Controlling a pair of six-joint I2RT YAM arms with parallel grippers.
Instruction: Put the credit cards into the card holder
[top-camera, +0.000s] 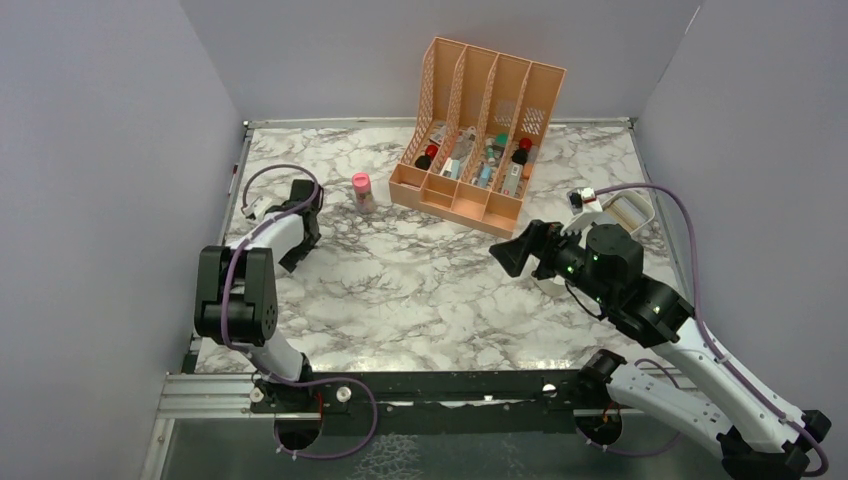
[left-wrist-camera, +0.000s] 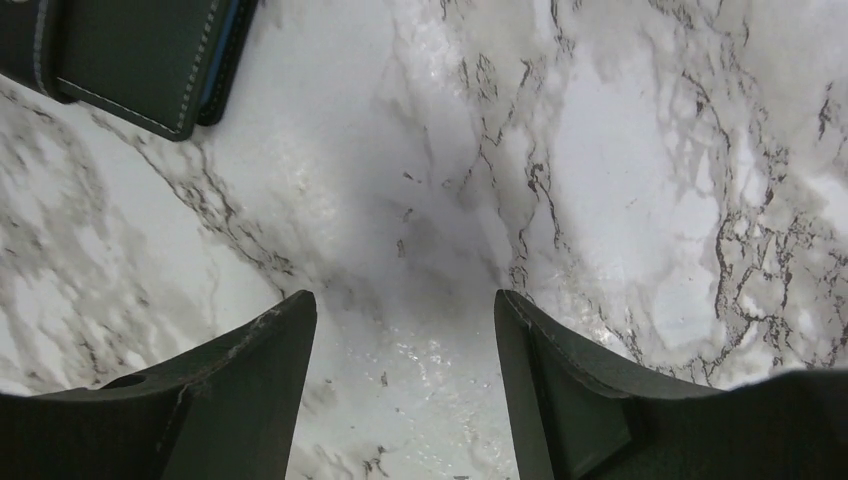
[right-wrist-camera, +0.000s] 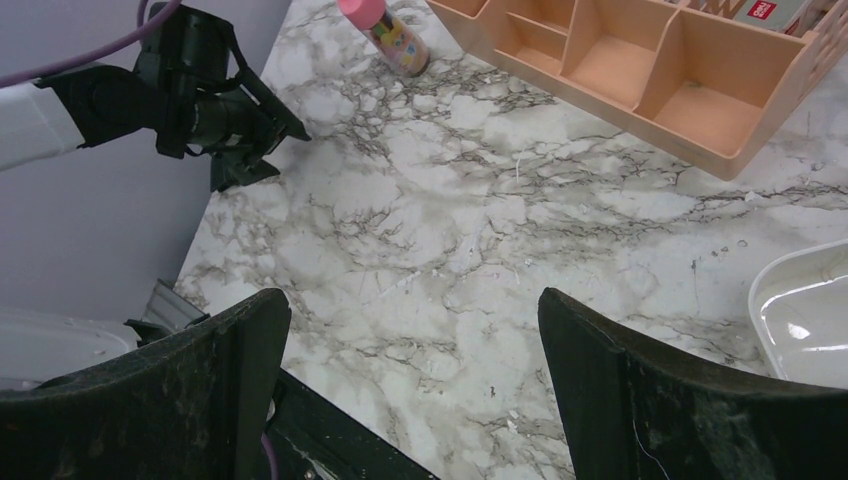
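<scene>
In the left wrist view a dark green stitched card holder (left-wrist-camera: 130, 65) lies on the marble table at the upper left, a strap along its side and a blue edge showing. My left gripper is low over the table below it, fingers apart with nothing between them. In the top view that gripper (top-camera: 300, 255) is at the table's left side and hides what lies beneath. My right gripper is raised over the table's right side, open and empty. I cannot make out loose credit cards in these views.
An orange compartment organiser (top-camera: 455, 208) with assorted items stands at the back. A pink-capped jar (top-camera: 364, 193) stands left of it. A white tray (right-wrist-camera: 800, 290) sits at the right, partly behind my right arm. The middle of the table is clear.
</scene>
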